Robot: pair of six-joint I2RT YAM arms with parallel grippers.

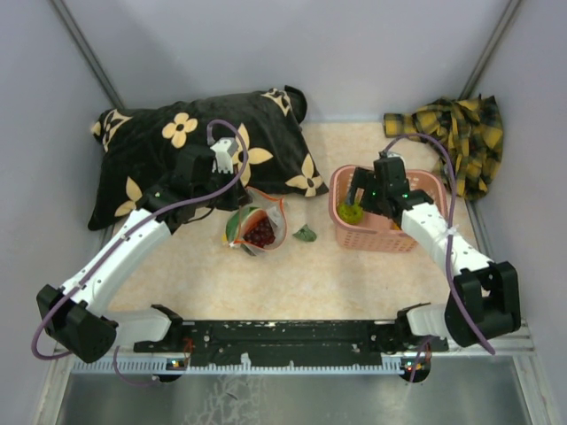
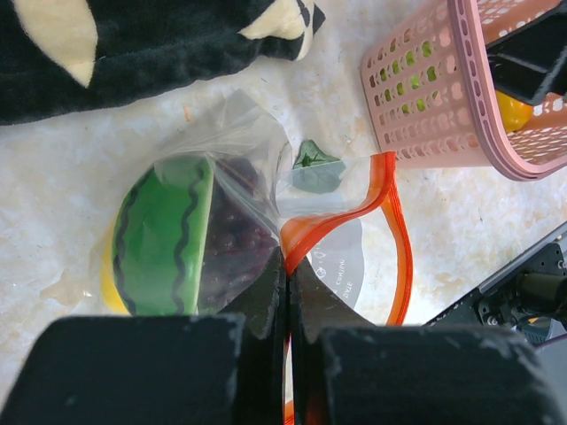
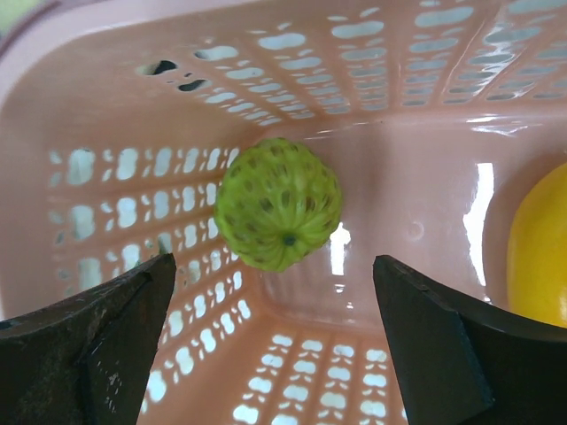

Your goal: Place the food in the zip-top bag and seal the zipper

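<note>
A clear zip top bag (image 2: 239, 124) with an orange-red rim (image 2: 341, 217) lies on the left of the table, its mouth spread open. Inside it are a green striped watermelon piece (image 2: 162, 235) and dark red grapes (image 1: 260, 233). My left gripper is shut on the bag's rim edge, a thin strip of film. In the pink basket (image 1: 376, 237) sits a green bumpy fruit (image 3: 278, 204), in a corner against the wall. Over it hangs my right gripper, open, its fingers (image 3: 93, 341) wide apart and not touching the fruit. A yellow item (image 3: 540, 243) lies farther right in the basket.
A green leaf-like piece (image 1: 305, 234) lies between bag and basket. Behind the bag is a dark flowered cushion (image 1: 177, 146); a yellow-black checked cloth (image 1: 456, 142) lies at the back right. The front of the table is clear.
</note>
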